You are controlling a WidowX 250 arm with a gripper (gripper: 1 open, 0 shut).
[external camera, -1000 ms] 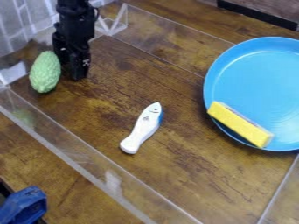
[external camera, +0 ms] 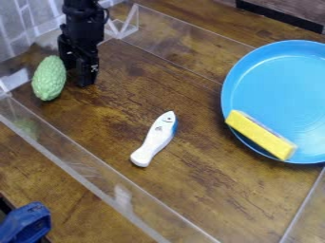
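Observation:
My black gripper reaches down at the top left, low beside a green, leaf-textured oval object that lies on the wooden table. Its fingers are dark and small in view, so I cannot tell whether they are open or shut. A white fish-shaped utensil lies in the middle, and a yellow block rests in a blue round tray on the right.
Clear walls run along the left, top and lower edges of the work area. A blue object sits outside at the bottom left. The table's middle has free room.
The gripper has shifted very slightly; the objects have not visibly moved.

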